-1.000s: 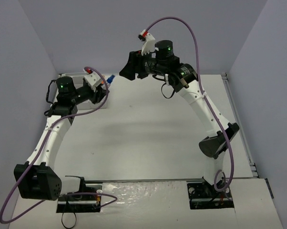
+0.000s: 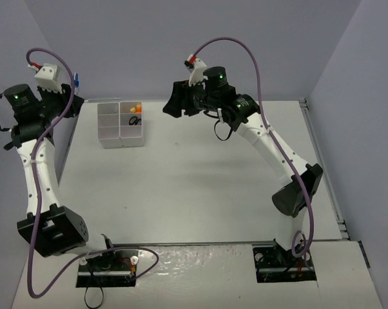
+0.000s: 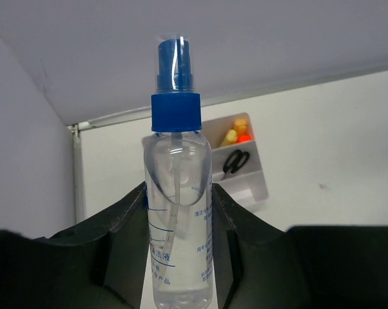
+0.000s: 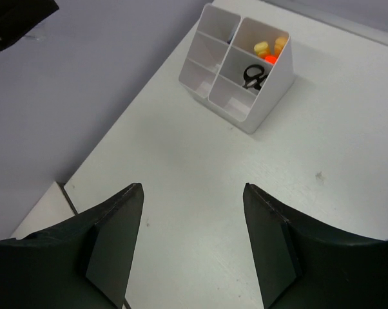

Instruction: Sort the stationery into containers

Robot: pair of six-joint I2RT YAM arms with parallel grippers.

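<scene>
A clear spray bottle with a blue cap [image 3: 175, 112] stands upright between the fingers of my left gripper, which is shut on its body. From above, that gripper [image 2: 75, 103] is at the table's far left corner, left of the white divided organizer [image 2: 120, 143]. Inside the organizer, black scissors [image 4: 254, 76] lie in a middle compartment, and yellow and orange items [image 4: 262, 49] fill the one behind. Something blue shows in another back compartment. My right gripper is open and empty, to the right of the organizer in the top view.
Most of the white table [image 2: 181, 193] is bare. Grey walls rise at the left, back and right. A rail [image 2: 323, 167] runs along the right edge.
My left arm has swung left with the bottle, away from in front of the organizer, leaving it in full view from above. The right arm has shifted only slightly.
</scene>
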